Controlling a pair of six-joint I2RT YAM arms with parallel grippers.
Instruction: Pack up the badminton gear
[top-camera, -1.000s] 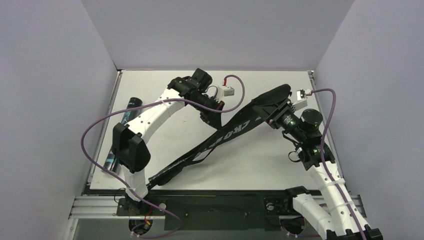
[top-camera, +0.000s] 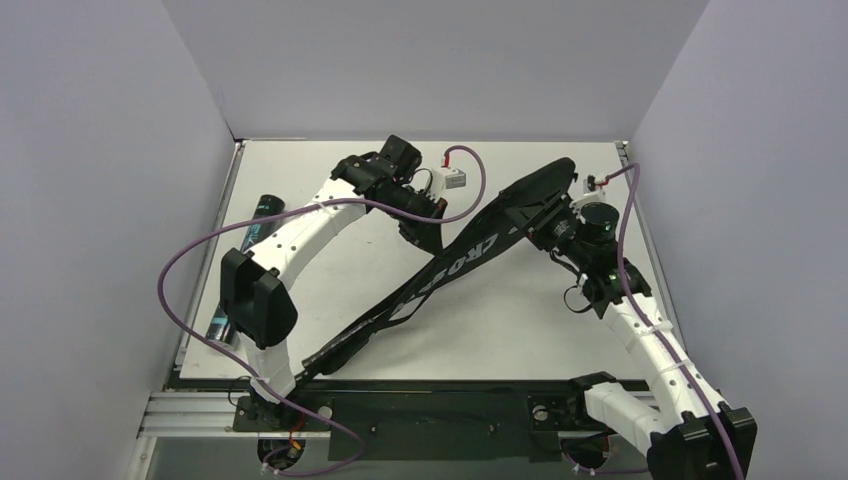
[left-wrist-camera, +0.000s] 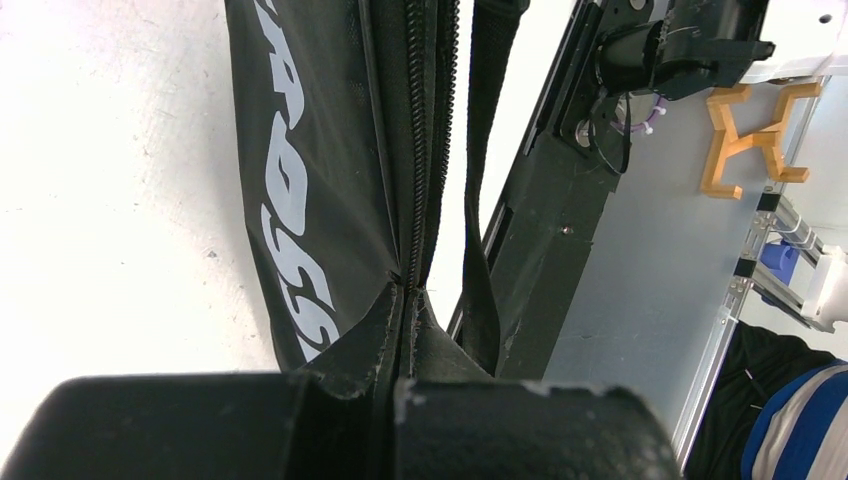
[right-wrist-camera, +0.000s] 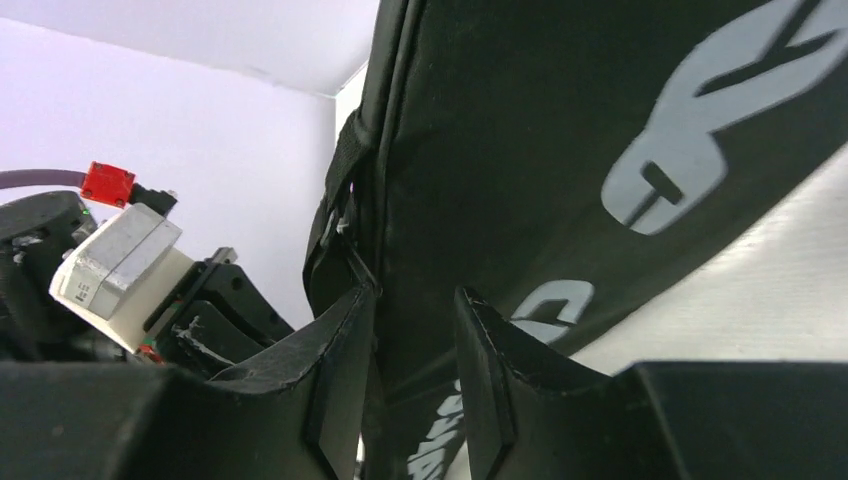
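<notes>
A long black racket bag (top-camera: 470, 243) with pale CROSS lettering stretches diagonally over the white table, its wide end raised at upper right. My left gripper (top-camera: 438, 250) is shut at the bag's upper edge; in the left wrist view the zipper (left-wrist-camera: 416, 180) runs down to its fingertips, where the left gripper appears to pinch the fabric. Close to the wide end is my right gripper (top-camera: 518, 222). The right wrist view shows the right gripper partly open, black bag cloth (right-wrist-camera: 500, 180) filling the background beyond its fingers; contact is unclear.
A dark tube (top-camera: 262, 212) with bluish bands lies along the table's left side, partly covered by the left arm. The white table (top-camera: 540, 320) is clear below the bag. Grey walls (top-camera: 760, 200) close in the sides and back.
The right gripper shifted left near the bag's wide end, whose cloth moved with it. My left gripper has stayed at the bag's edge.
</notes>
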